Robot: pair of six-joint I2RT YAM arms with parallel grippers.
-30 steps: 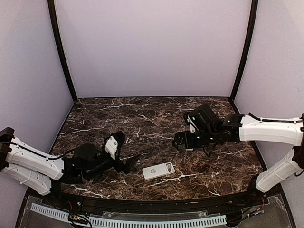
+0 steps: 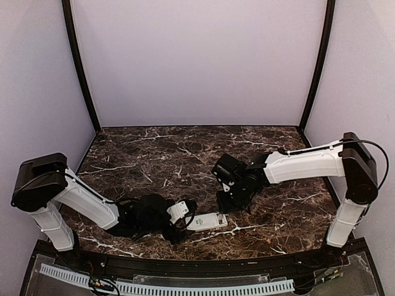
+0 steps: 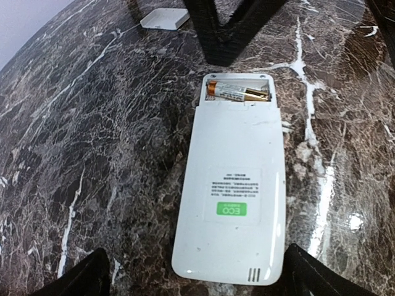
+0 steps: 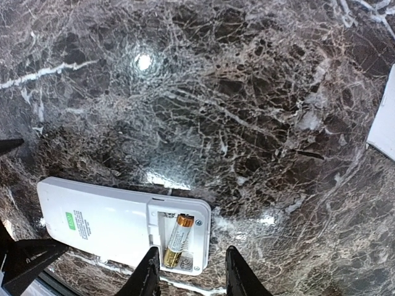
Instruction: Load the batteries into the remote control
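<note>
The white remote control [image 3: 231, 179] lies back up on the dark marbled table, its label and green ECO mark showing. Its battery compartment is uncovered, and one copper-topped battery [image 4: 178, 240] lies slanted across it, with a bare spring contact [image 4: 186, 263] beside it. My left gripper is open, its fingers on either side of the remote's closed end; whether the right-hand finger touches the edge, I cannot tell. Over the compartment end, my right gripper is open with nothing held between its fingertips.
A flat white piece, likely the battery cover [image 4: 384, 120], lies apart from the remote; the right arm hides it in the top view. Both grippers are close together around the remote. The far part of the table [image 2: 154, 151] is clear.
My left gripper has moved right and toward the front to the remote's end. My right gripper has moved left and forward to the compartment end. The remote has stayed in place.
</note>
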